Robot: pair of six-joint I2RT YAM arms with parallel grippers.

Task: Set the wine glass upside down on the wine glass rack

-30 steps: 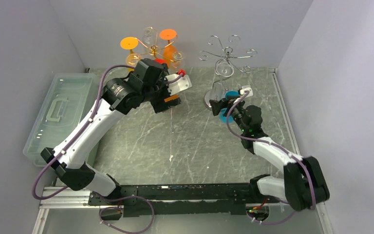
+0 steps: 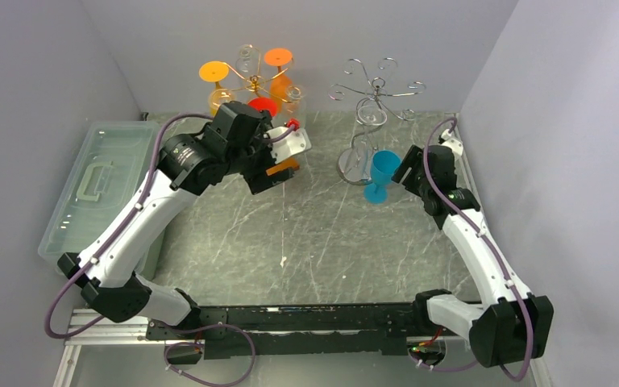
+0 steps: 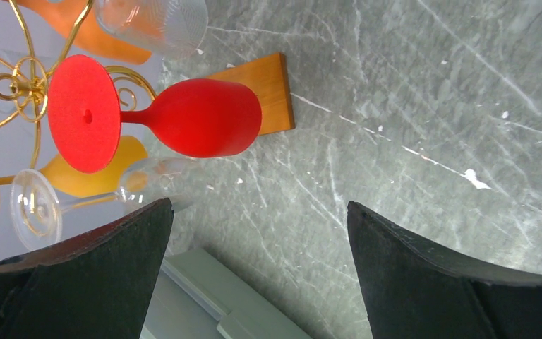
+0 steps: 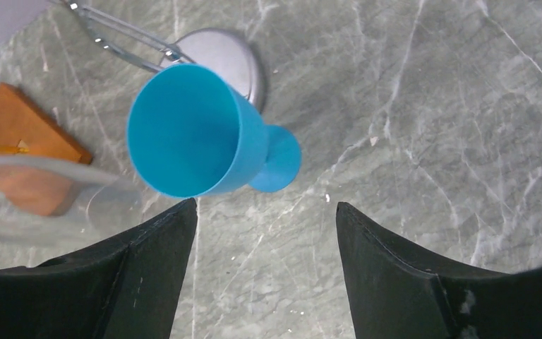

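A blue wine glass (image 2: 384,165) stands upright on the table beside the round base of the silver rack (image 2: 377,93). To its right, my right gripper (image 2: 401,172) holds nothing. In the right wrist view, the blue glass (image 4: 254,152) lies beyond the parted fingers (image 4: 173,247), its bowl mouth towards the camera. On the gold rack (image 2: 254,82) a red glass (image 3: 205,116) hangs upside down. In front of that rack is my left gripper, open and empty; the top view partly hides its fingers.
Orange, yellow and clear glasses (image 3: 152,25) also hang on the gold rack. A blurred clear glass (image 4: 49,198) is close to the right wrist camera. A lidded container (image 2: 97,189) occupies the left side. The table's front middle (image 2: 322,258) is mostly clear.
My right gripper has moved right, away from above the blue glass, uncovering it. My left gripper has shifted slightly, with more of the red glass showing.
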